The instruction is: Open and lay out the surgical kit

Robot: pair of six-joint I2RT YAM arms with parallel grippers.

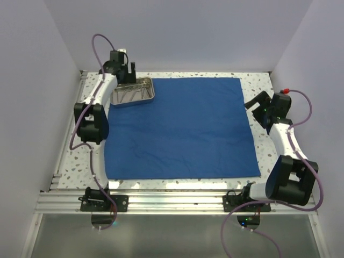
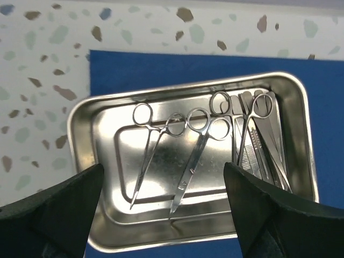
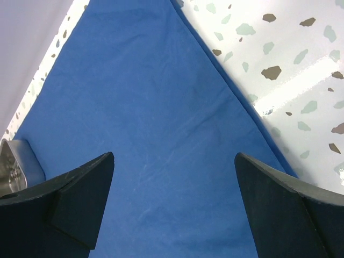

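Note:
A steel tray [image 1: 131, 102] rests at the far left corner of the blue drape [image 1: 183, 129]. Inside it, in the left wrist view, lie a slim ring-handled clamp [image 2: 146, 156], a second ring-handled instrument [image 2: 191, 164] in the middle, and a cluster of ring-handled tools and tweezers [image 2: 263, 142] at the right. My left gripper [image 1: 129, 74] hangs open above the tray's far left part, its fingers [image 2: 59, 215] apart and touching no instrument. At the right edge of the drape, my right gripper [image 1: 251, 107] is open and empty.
Bare drape stretches right of and in front of the tray. Speckled table [image 1: 263, 145] shows around the drape. A wall [image 1: 183, 37] stands behind the table. In the right wrist view the tray's end [image 3: 26, 164] shows at the left edge.

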